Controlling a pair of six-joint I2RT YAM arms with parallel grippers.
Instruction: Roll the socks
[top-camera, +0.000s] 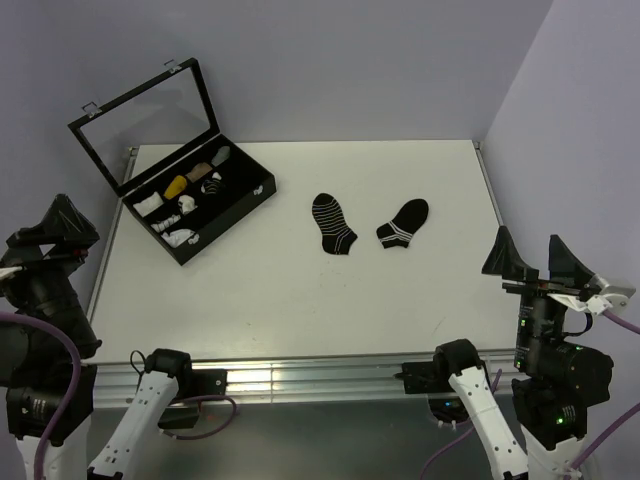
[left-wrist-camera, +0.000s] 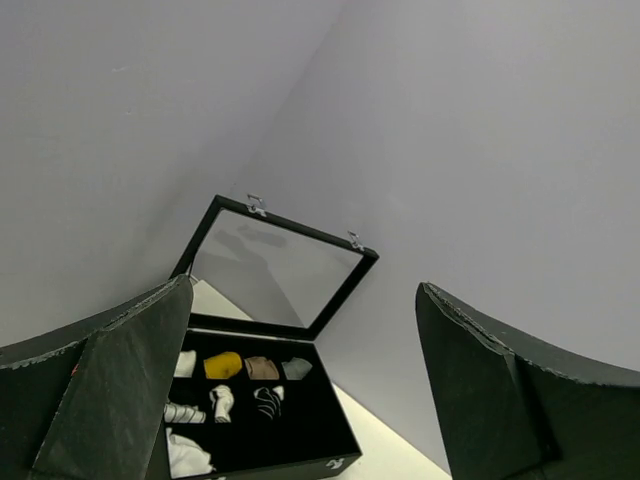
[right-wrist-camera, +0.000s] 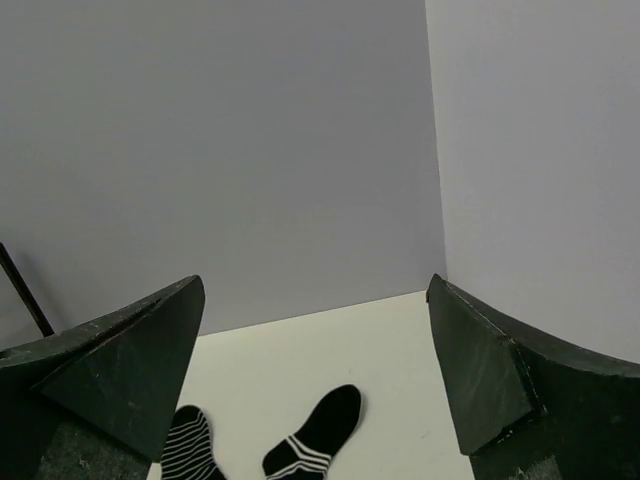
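Note:
Two socks lie flat and apart on the white table: a black sock with thin white stripes (top-camera: 333, 222) near the middle, and a black sock with white bands at its cuff (top-camera: 408, 218) to its right. Both also show in the right wrist view, the striped one (right-wrist-camera: 186, 445) partly hidden, the banded one (right-wrist-camera: 330, 425) whole or nearly so. My left gripper (top-camera: 55, 230) is raised at the left edge, open and empty. My right gripper (top-camera: 532, 262) is raised at the right edge, also open with nothing between its fingers, away from both socks.
An open black case (top-camera: 230, 215) with a glass lid (left-wrist-camera: 285, 275) sits at the back left, holding several rolled socks in compartments. Walls bound the back and sides. The front and right of the table (top-camera: 300, 310) are clear.

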